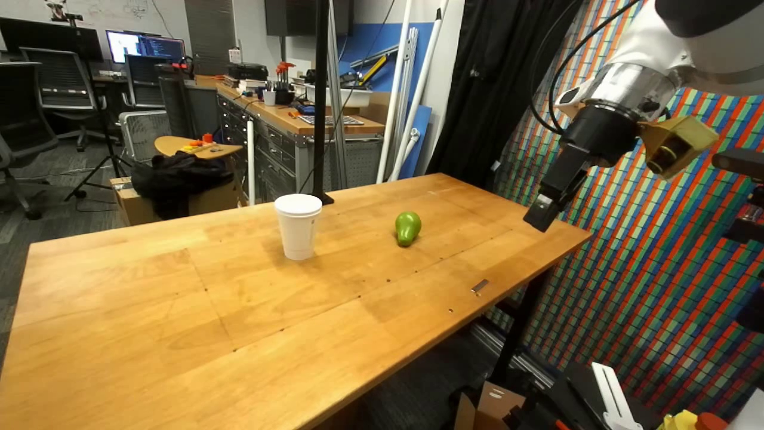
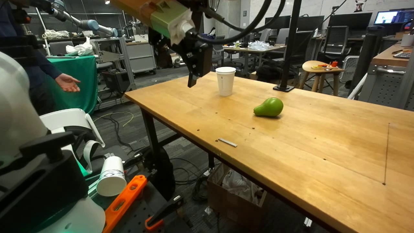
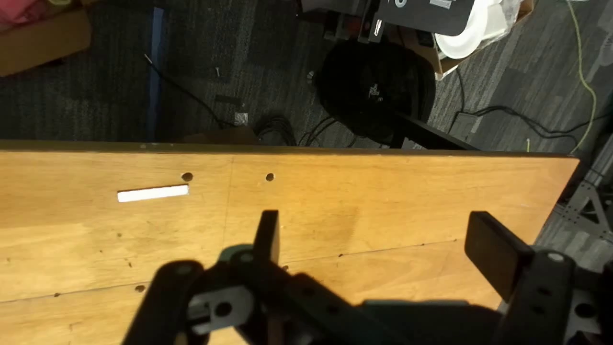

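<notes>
A white paper cup (image 1: 298, 228) stands upright on the wooden table, its top closed over in white. Some way to its right in exterior view 1 lies a green pear-shaped fruit (image 1: 408, 229); in exterior view 2 the fruit (image 2: 269, 107) rests on its side, apart from the cup (image 2: 225, 81). My gripper (image 1: 542, 212) hangs in the air over the table's right end in exterior view 1, clear of both. In the wrist view the gripper is open, its two fingers wide apart with only bare wood visible below. Neither cup nor fruit shows there.
A small flat metal strip (image 3: 153, 193) lies by the table's edge. A black post (image 2: 288, 50) rises at the table's far side. Most of the tabletop (image 1: 236, 301) is bare. Beyond the edge, the floor holds a black bag (image 3: 373, 92) and cables.
</notes>
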